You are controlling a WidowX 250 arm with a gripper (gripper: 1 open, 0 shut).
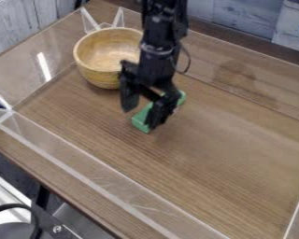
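My dark arm reaches down from the top centre to the gripper (149, 101), which is low over a green block (157, 112) on the wooden table (177, 177), its dark fingers spread apart around or just above the block. The block is partly hidden by the gripper; whether the fingers touch it is unclear.
A wide tan bowl (96, 58) stands at the upper left, close to the arm. The table's right side and front are clear. Dark cables lie at the lower left edge.
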